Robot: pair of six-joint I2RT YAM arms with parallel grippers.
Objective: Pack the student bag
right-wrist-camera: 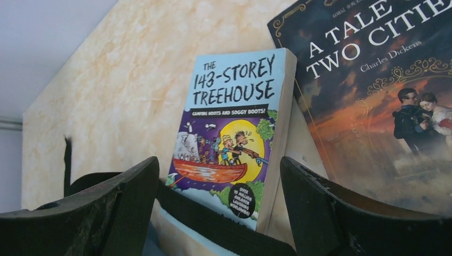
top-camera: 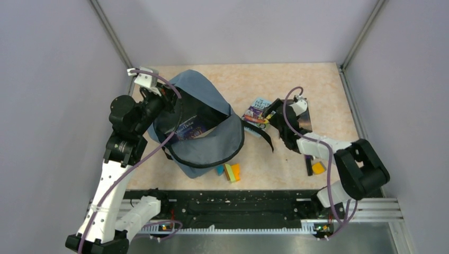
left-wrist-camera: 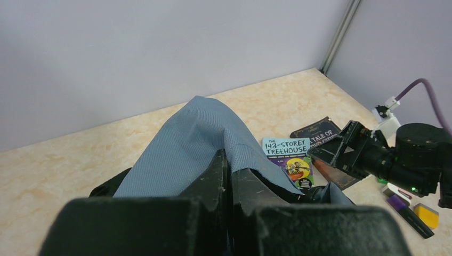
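Note:
The grey-blue bag [top-camera: 212, 145] gapes open on the left of the table, a dark-covered book [top-camera: 191, 127] inside it. My left gripper is shut on the bag's raised fabric edge [left-wrist-camera: 201, 125]. Over the treehouse book [right-wrist-camera: 229, 101], my right gripper is open, its fingers [right-wrist-camera: 120, 205] spread to either side of the book in the right wrist view. The bag's black strap [right-wrist-camera: 218, 225] crosses that book's lower end. A Tale of Two Cities [right-wrist-camera: 368, 101] lies flat close to its right side.
A black marker with a purple end [left-wrist-camera: 409, 216] and a yellow item [left-wrist-camera: 426, 215] lie at the right front. Small yellow and green pieces [top-camera: 232, 173] lie before the bag. Bare tabletop [top-camera: 270, 169] shows at the front middle.

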